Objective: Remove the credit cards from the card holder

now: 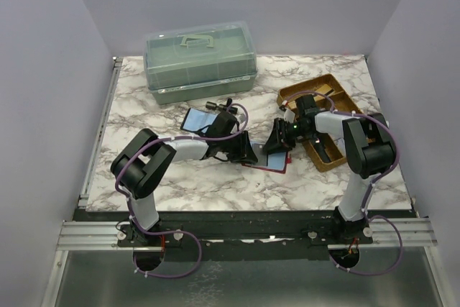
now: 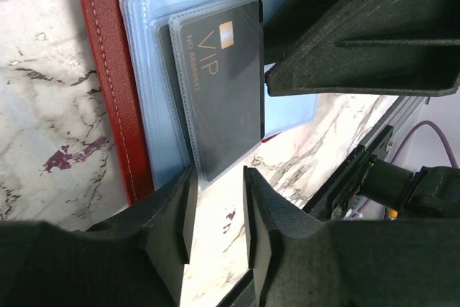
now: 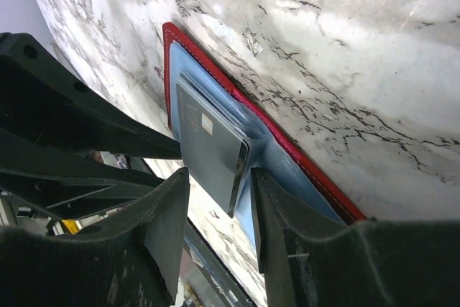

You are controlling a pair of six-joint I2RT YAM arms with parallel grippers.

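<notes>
The red-edged card holder [image 1: 279, 165] lies open on the marble table between both grippers. A grey VIP card [image 2: 223, 91] sits in a clear sleeve over its light blue pages [image 2: 154, 106], seen in both wrist views. My left gripper is part open at the card's near edge, with nothing visibly held. My right gripper stands open around the card's edge; whether it touches is unclear. In each wrist view the other gripper's dark fingers reach to the card.
A green lidded box [image 1: 200, 88] stands at the back, a blue item [image 1: 194, 120] and small black object behind the left arm. A brown compartment tray [image 1: 323, 170] is at the right. The front of the table is clear.
</notes>
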